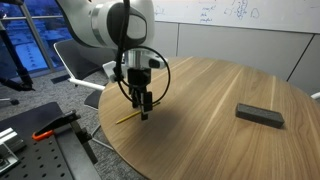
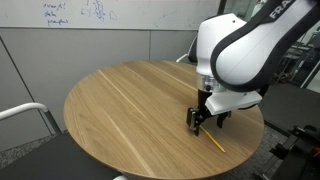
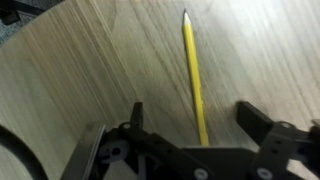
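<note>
A yellow pencil [image 3: 194, 80] lies on the wooden table, its dark point away from my gripper in the wrist view. The open fingers stand to either side of it, one finger [image 3: 138, 116] left and the other [image 3: 252, 122] right, with a gap on both sides. From exterior view 1, the gripper [image 1: 140, 108] is low over the pencil [image 1: 128, 117] and covers part of it. Exterior view 2 shows the pencil [image 2: 213, 139] reaching out from under the gripper [image 2: 198, 128]. Whether the fingertips touch the table, I cannot tell.
On the far right of the table [image 1: 210, 90] rests a dark rectangular block [image 1: 259, 115], well clear of the arm. The table's curved edge runs close to the pencil. Chairs [image 1: 95, 65] stand beyond that edge; the remaining tabletop looks bare.
</note>
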